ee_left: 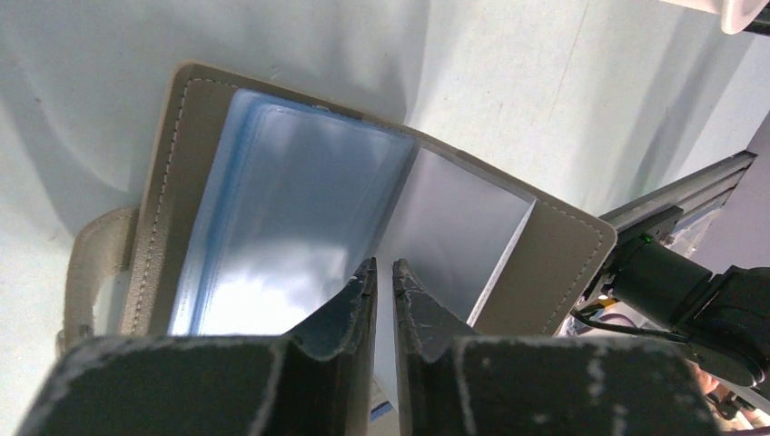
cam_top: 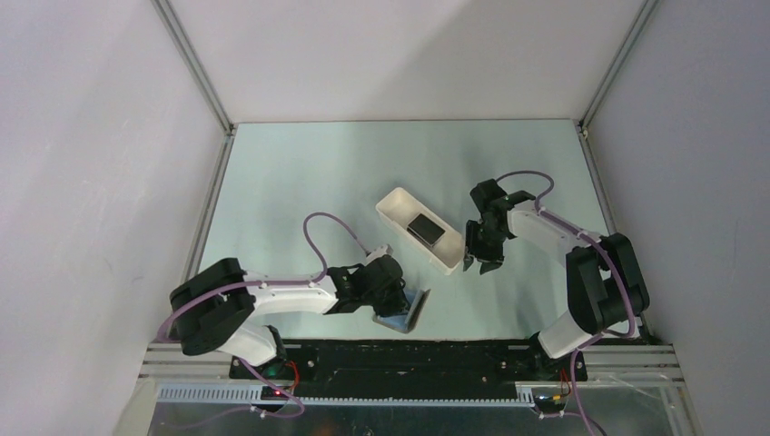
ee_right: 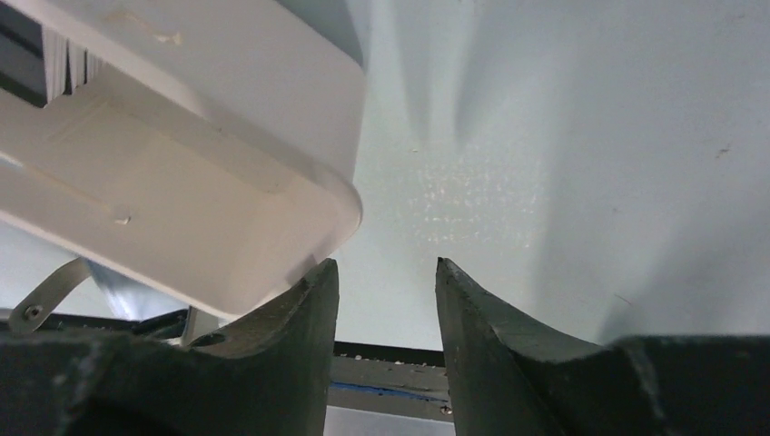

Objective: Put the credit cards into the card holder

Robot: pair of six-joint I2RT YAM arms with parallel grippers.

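The card holder [ee_left: 563, 236] lies spread open on the table, its blue-tinted clear sleeves [ee_left: 291, 200] and a pale one [ee_left: 459, 218] showing. Over these sleeves is my left gripper, its fingertips parted by a narrow gap with nothing clearly gripped. A stack of dark-topped cards [cam_top: 425, 229] rests inside the cream box [cam_top: 397, 207]; white card edges [ee_right: 73, 68] show in the right wrist view. At the box's right end stands my right gripper, open and empty. Its left finger [ee_right: 313, 300] is against or very near the box's corner.
The table [cam_top: 300, 182] is clear to the left and behind the box. The front table edge and dark rail [cam_top: 409, 363] run just below the card holder. Walls stand at the sides and back.
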